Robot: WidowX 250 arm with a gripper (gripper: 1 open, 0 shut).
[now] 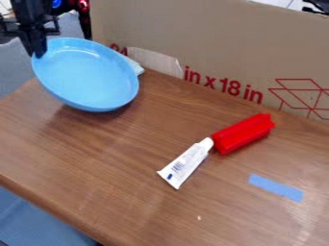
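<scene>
A light blue plate (88,77) is tilted up at the upper left, its left edge raised. The black gripper (37,46) is at that raised edge, its fingertips at the rim and apparently shut on it; the fingers are small and partly hidden by the plate. A white tube (184,165) and a red cylinder (241,133) lie on the wooden table (141,207) at the right.
A cardboard box (218,43) walls the back. Something pale (129,63) is partly hidden behind the plate. A blue tape strip (275,187) is on the right. The middle and front of the table are clear.
</scene>
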